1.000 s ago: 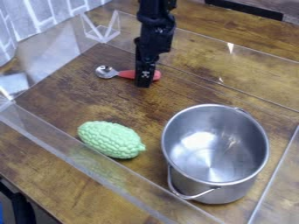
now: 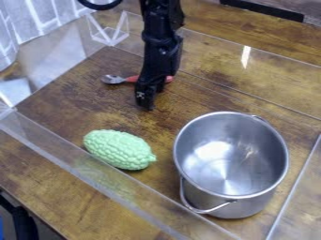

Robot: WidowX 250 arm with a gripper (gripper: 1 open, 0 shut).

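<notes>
The black gripper [image 2: 145, 94] is lowered to the wooden surface at the upper middle, in front of a red-handled utensil [image 2: 115, 80] with a silver end, which it partly hides. I cannot tell whether its fingers are open or shut. A steel pot [image 2: 231, 155] stands at the lower right, and a pale green bumpy object [image 2: 118, 148] lies at the lower left.
Clear plastic walls [image 2: 85, 175] edge the wooden work area. Bare wood [image 2: 82, 112] shows at the middle left, and more is free at the upper right.
The gripper has moved down and toward the camera, slightly left, now covering more of the red handle. The pot and green object have not moved.
</notes>
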